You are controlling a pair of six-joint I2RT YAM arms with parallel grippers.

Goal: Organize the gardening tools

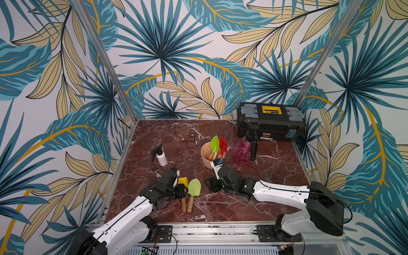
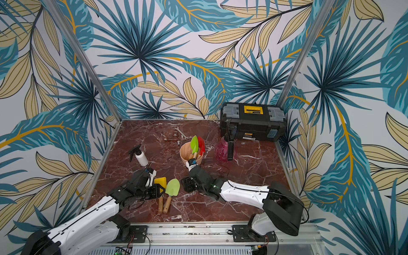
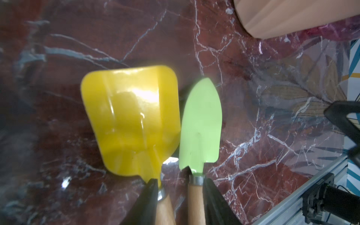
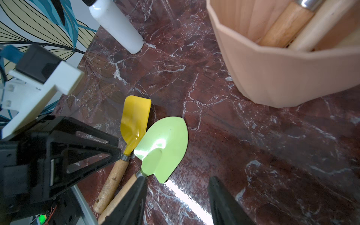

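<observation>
Side by side at the front centre lie a yellow shovel (image 3: 130,112) and a light green trowel (image 3: 200,120), both wooden-handled. My left gripper is open above them, its fingertips over the necks of both. My right gripper is open just right of the pair, nothing between its fingers. A terracotta pot (image 1: 205,155) behind holds a green trowel (image 1: 214,144) and a red tool (image 1: 223,145).
A white spray bottle (image 1: 161,159) stands left, a pink sprayer (image 1: 242,150) right of the pot. A black toolbox (image 1: 270,129) is at the back right; small metal tools (image 1: 192,136) lie at the back centre.
</observation>
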